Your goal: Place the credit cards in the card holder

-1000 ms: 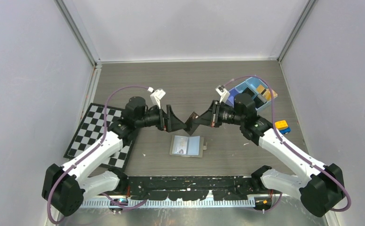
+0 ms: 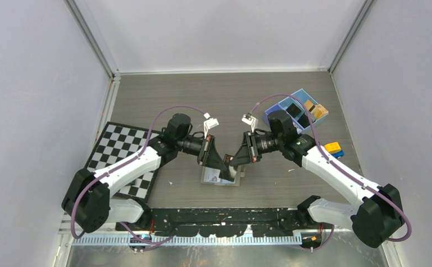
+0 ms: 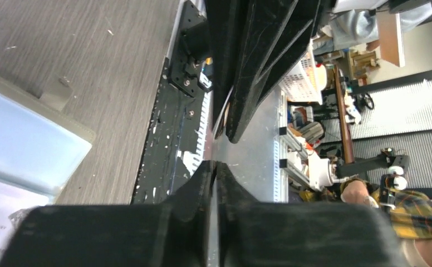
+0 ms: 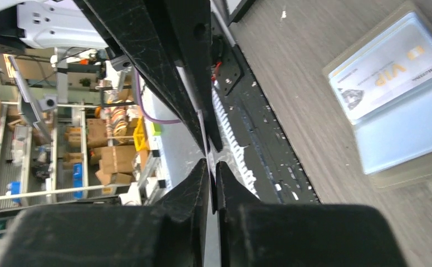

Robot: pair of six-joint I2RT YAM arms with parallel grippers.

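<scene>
A dark card point(image 2: 228, 158) hangs between both grippers above the open card holder point(image 2: 210, 176). In the right wrist view the card point(image 4: 204, 130) shows edge-on as a thin strip, and my left gripper point(image 2: 224, 166) is shut on it. Around the card's other side my right gripper point(image 2: 235, 161) stands slightly open; a narrow gap beside the card shows in the left wrist view. The holder's clear pocket point(image 4: 406, 136) looks empty, while a white VIP card point(image 4: 391, 75) lies in the other pocket.
The blue compartment box point(image 2: 287, 100) with dark and orange items stands at the back right, near a yellow-and-blue block point(image 2: 333, 148). A checkered board point(image 2: 116, 147) lies at the left. Bare table point(image 2: 169, 92) stretches behind the arms.
Both grippers and the card have come forward, from behind the holder to above it. The left gripper has moved right, further over the card. The right gripper's fingers have loosened.
</scene>
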